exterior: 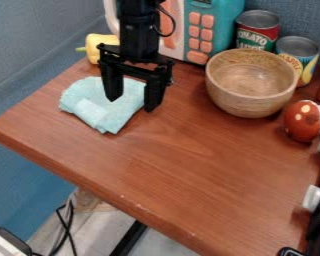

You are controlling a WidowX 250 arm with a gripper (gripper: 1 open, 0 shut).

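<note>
My black gripper [133, 91] is open, its two fingers pointing down over a light blue folded cloth [93, 107] on the wooden table [190, 180]. One finger is above the middle of the cloth, the other near its right edge. I cannot tell whether they touch it.
A wooden bowl [250, 90] sits to the right, with two cans [256, 28] behind it and a red round object [302, 124] at the right edge. A yellow object [93, 45] and a toy appliance [203, 35] stand at the back. The front of the table is clear.
</note>
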